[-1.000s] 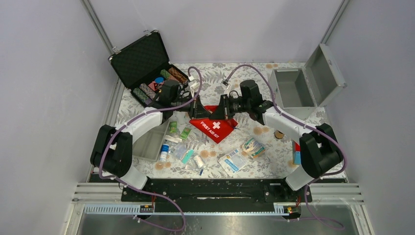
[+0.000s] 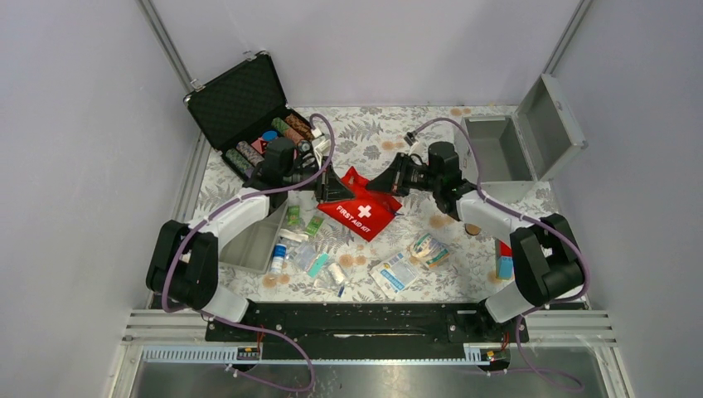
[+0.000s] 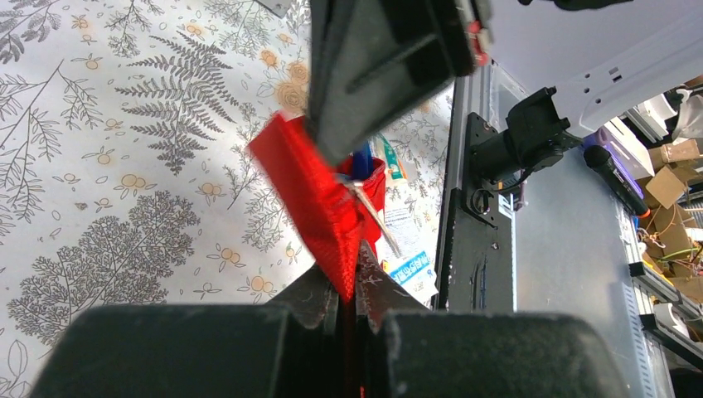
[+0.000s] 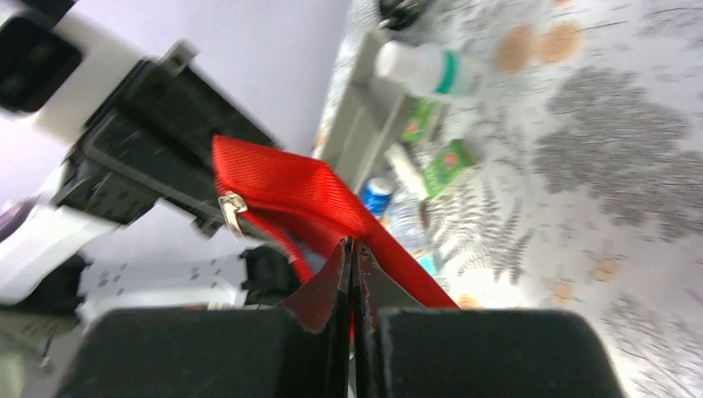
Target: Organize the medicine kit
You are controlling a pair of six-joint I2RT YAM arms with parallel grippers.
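The red first aid kit pouch (image 2: pixel 358 215) hangs between my two grippers in the middle. My left gripper is shut on its red fabric; the fabric and zipper rise from between the fingers in the left wrist view. My right gripper is shut on the pouch too, with red cloth at its fingers. Packets (image 2: pixel 313 225), a bottle (image 2: pixel 278 258), a leaflet (image 2: pixel 394 274) and a bagged item (image 2: pixel 429 250) lie on the patterned table below and around the pouch.
A grey tray (image 2: pixel 247 245) is at the left, an open case (image 2: pixel 232 95) of rolls at back left, an open white box (image 2: pixel 493 149) at back right. The table behind the pouch is fairly clear.
The right gripper has shifted slightly right, with more red fabric now showing between the two grippers. The left arm has moved little, and the pouch has shifted slightly.
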